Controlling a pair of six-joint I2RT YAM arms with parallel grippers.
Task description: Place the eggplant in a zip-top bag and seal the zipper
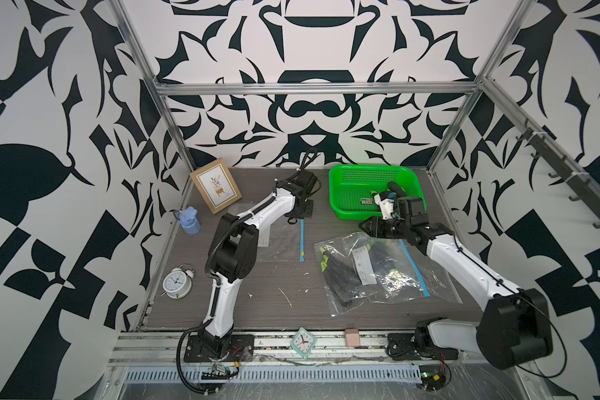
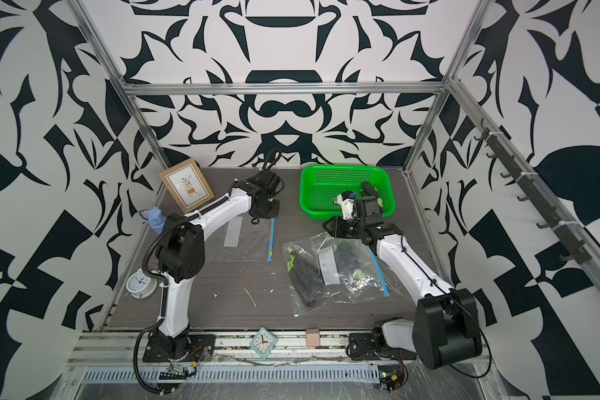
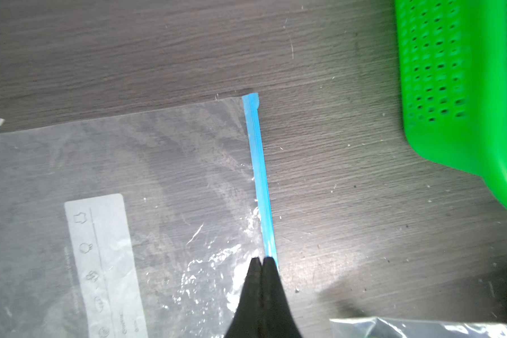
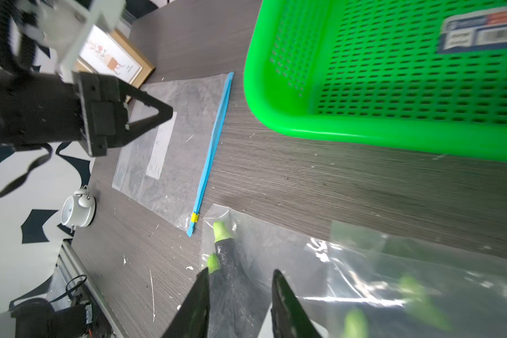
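A clear zip bag (image 3: 169, 163) lies flat on the left half of the table, with a blue zipper strip (image 3: 258, 163) and a yellow slider (image 4: 195, 217) at its near end. Just above that strip is my left gripper, its fingertips together and nothing showing between them. My right gripper has its fingers apart, nothing held, over the far edge of a second bag (image 4: 276, 236). Dark eggplants (image 4: 236, 278) with green caps lie inside that second bag. Other dark eggplants (image 2: 368, 189) sit in the green basket (image 1: 343, 214), partly hidden by the right arm.
The basket stands at the back right, close to the right gripper. At left are a picture frame (image 1: 216, 185), a blue jug (image 1: 189, 220) and a white alarm clock (image 1: 177, 282). Bare table lies between the two bags and at front centre.
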